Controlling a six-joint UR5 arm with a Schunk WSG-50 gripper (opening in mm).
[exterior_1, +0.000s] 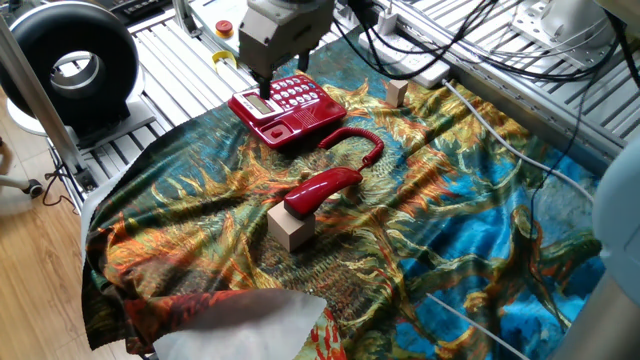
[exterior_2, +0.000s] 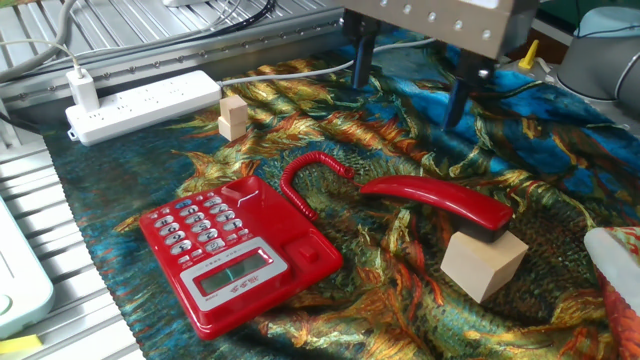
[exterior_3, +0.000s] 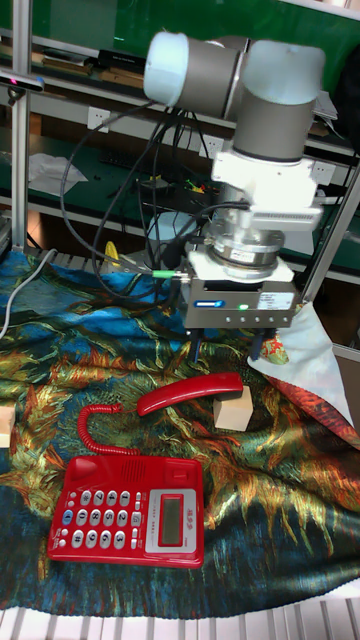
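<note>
A red telephone base (exterior_1: 287, 110) with a keypad and small display lies on the patterned cloth. Its handset (exterior_2: 440, 198) is off the base, one end propped on a wooden block (exterior_2: 484, 262) and tilted. The coiled red cord (exterior_2: 300, 180) links handset and base. My gripper (exterior_2: 406, 107) hangs in the air with its two dark fingers wide apart and nothing between them. In exterior view 3 the gripper (exterior_3: 227, 355) shows just above the handset in the picture, apart from it. Only a dark finger (exterior_1: 266, 86) shows below the gripper body in exterior view 1.
A smaller pair of stacked wooden blocks (exterior_2: 232, 118) stands near a white power strip (exterior_2: 145, 107) and its cable. The cloth (exterior_1: 190, 210) is wrinkled, with a folded-over corner. Black cables (exterior_1: 420, 60) hang from the arm.
</note>
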